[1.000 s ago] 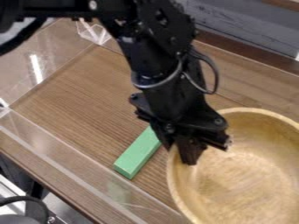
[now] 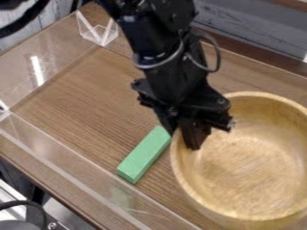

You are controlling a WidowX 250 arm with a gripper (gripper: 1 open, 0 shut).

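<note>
My black gripper (image 2: pixel 192 133) is shut on the left rim of a large light tan wooden bowl (image 2: pixel 246 162), which fills the right side of the view. The fingertips are mostly hidden against the rim. Just left of the bowl, a mint-green flat bar (image 2: pixel 144 154) lies on the wooden table.
The wooden table (image 2: pixel 72 108) has clear room at the left and behind the arm. A clear plastic item (image 2: pixel 99 29) stands at the back left edge. A black cable (image 2: pixel 21 212) shows at the lower left, off the table.
My gripper and the bowl in it have shifted slightly upward in the view, and the bowl sits a little differently. The green bar has not moved.
</note>
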